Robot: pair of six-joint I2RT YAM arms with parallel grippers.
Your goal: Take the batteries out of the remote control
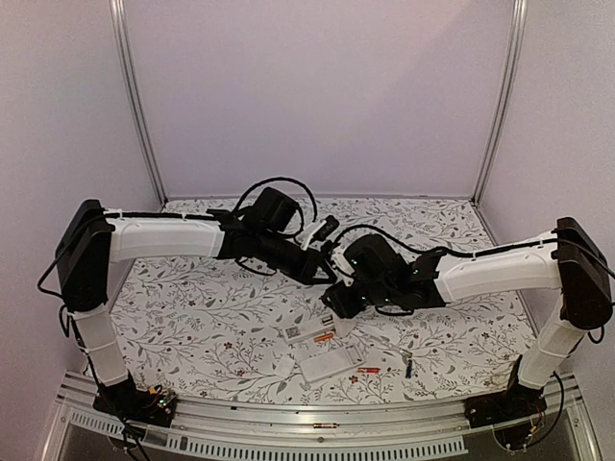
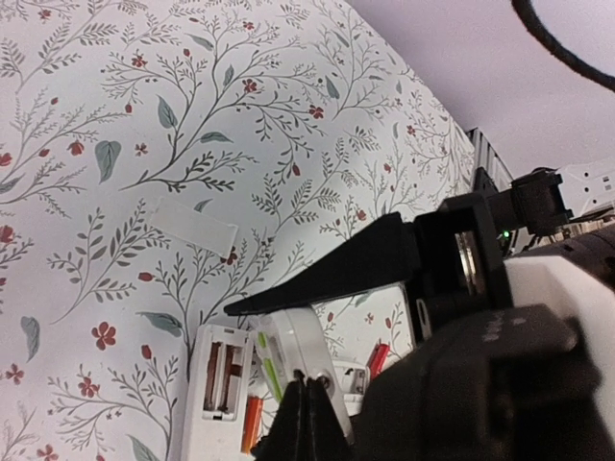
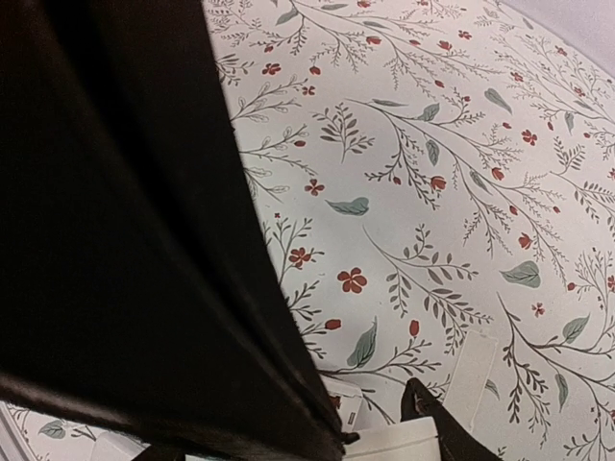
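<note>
A white remote control (image 2: 309, 348) is held above the table by my right gripper (image 1: 334, 303), which is shut on it. One of that gripper's black fingers (image 2: 332, 276) lies along the remote in the left wrist view. A green strip, perhaps a battery (image 2: 267, 357), shows in the remote's side. My left gripper is shut, its narrow tips against or just over the remote's end; contact is hard to judge. In the right wrist view, only the remote's white end (image 3: 396, 439) shows, with a dark gripper body covering the left side.
Below lie a white remote (image 2: 223, 373) with an open compartment and another white remote (image 1: 332, 364). Near them are an orange battery (image 1: 324, 336), a red battery (image 1: 369, 370) and a dark battery (image 1: 408, 366). Both arms nearly touch; the table's left is free.
</note>
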